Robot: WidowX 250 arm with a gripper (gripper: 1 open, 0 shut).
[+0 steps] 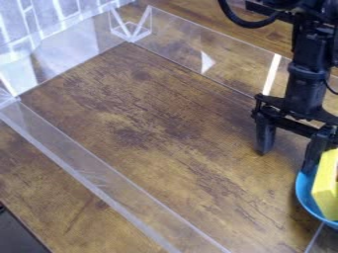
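My black gripper (pixel 290 141) hangs at the right side over the wooden board, its fingers spread apart in an open stance, with nothing seen between them. The right finger reaches over a blue bowl (pixel 306 202) at the right edge, which holds a yellow object (pixel 325 186), partly cut off by the frame.
Clear plastic walls (pixel 79 172) border the wooden surface (pixel 145 128), whose middle and left are bare. A white grid-like object (pixel 40 25) stands at the back left.
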